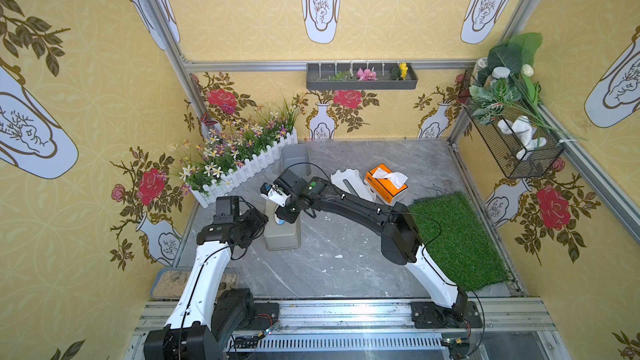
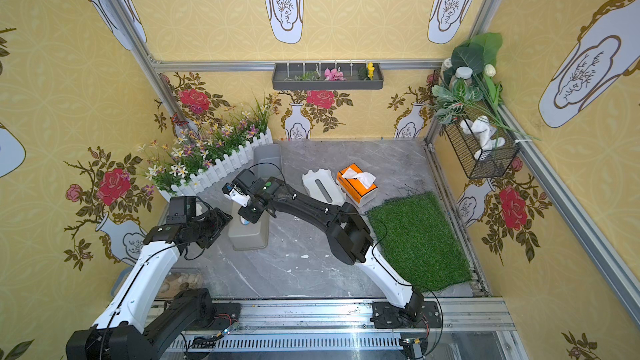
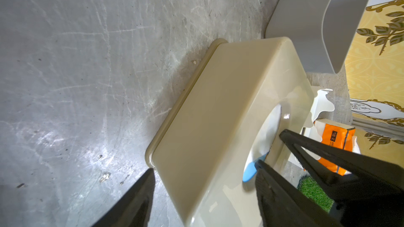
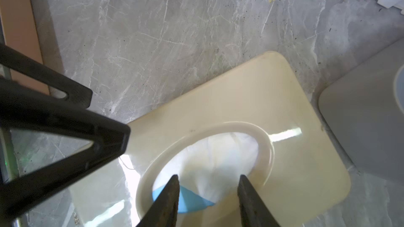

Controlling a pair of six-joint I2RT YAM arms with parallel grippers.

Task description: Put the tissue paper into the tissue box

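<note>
The beige tissue box [image 4: 235,88] stands on the grey table, its oval opening on top. White tissue paper [image 4: 210,159] with a blue patch [image 4: 189,201] shows inside that opening, below the rim. My right gripper is above the opening, fingers apart, and nothing is gripped between them. At the near left side of the box is my left gripper, also open, its fingers [image 3: 133,201] spread; the box edge appears between them in the left wrist view. From above, the right arm covers much of the box.
A grey bin [image 3: 307,16] stands right behind the box. To the right are a white slotted piece [image 2: 324,187], an orange tissue pack [image 1: 385,183] and a grass mat [image 1: 460,240]. A fenced flower row [image 1: 250,166] borders the back left. Front-centre table is clear.
</note>
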